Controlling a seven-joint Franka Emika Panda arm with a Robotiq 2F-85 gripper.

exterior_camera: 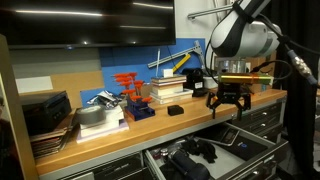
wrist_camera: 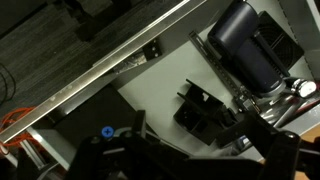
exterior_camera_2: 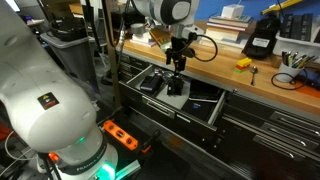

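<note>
My black gripper (exterior_camera: 229,102) hangs over the open drawer (exterior_camera: 243,169), its two fingers spread apart. Nothing shows between them. Seen from the second exterior view, the gripper (exterior_camera_2: 178,62) is above the back part of the drawer. Along the lower edge of the wrist view the dark fingers stand wide apart, with the drawer's pale floor beyond. Inside the drawer are a black block-like piece (wrist_camera: 203,112), a black cylindrical item (wrist_camera: 238,28) and other dark things. Exactly what they are cannot be made out.
A wooden counter (exterior_camera: 150,128) runs behind the drawer, carrying red items (exterior_camera: 128,82), stacked books, a roll of grey tape and a small black box (exterior_camera: 175,110). More closed drawers (exterior_camera_2: 250,152) line the cabinet. The drawer's metal edge (wrist_camera: 125,62) borders the dark floor.
</note>
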